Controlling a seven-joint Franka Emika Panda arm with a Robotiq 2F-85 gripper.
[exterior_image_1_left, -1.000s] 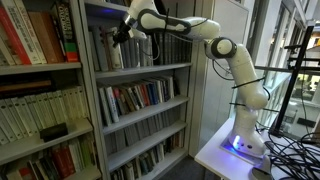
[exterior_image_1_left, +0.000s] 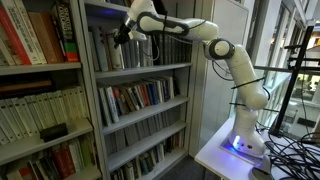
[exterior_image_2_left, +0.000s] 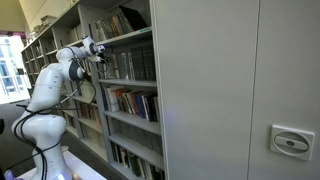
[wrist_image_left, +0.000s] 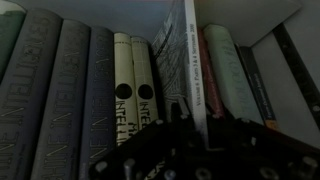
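In the wrist view a thin book with a white spine (wrist_image_left: 196, 75) stands upright among others on a shelf. My gripper is shut on its lower part; the dark fingers partly cover the base of the spine. Exterior view 1 has the gripper (exterior_image_1_left: 122, 38) up at the shelf below the top one of the bookcase, small and dark against the books. From the other side, exterior view 2 shows the gripper (exterior_image_2_left: 99, 56) at that high shelf, too small for its fingers to be made out.
Left of the held book stand pale books (wrist_image_left: 125, 85) and thick dark volumes (wrist_image_left: 62, 95); a pale green book (wrist_image_left: 228, 70) is to its right. Lower shelves hold rows of books (exterior_image_1_left: 138, 95). The white table (exterior_image_1_left: 215, 157) under the arm's base is largely bare.
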